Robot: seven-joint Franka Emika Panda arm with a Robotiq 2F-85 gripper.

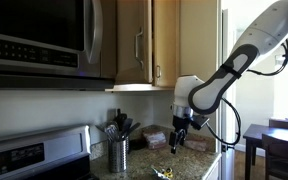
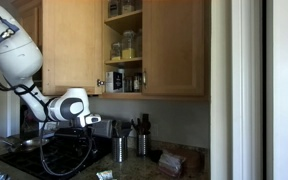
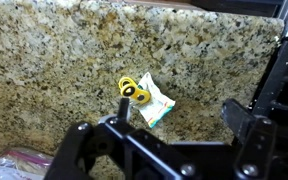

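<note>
On the speckled granite counter lies a small white and teal packet. A yellow looped object rests against its upper left edge; I cannot tell whether they are one piece. My gripper is open above them, its dark fingers spread wide at the bottom of the wrist view. Nothing is between the fingers, and the packet shows past them, well below. In exterior view 1 the yellow and white item sits near the lower edge, with the arm hanging over the counter behind it.
Metal canisters, one with utensils, stand by the wall beside the stove. Bagged goods lie at the back. A cabinet hangs above. Bare counter surrounds the packet.
</note>
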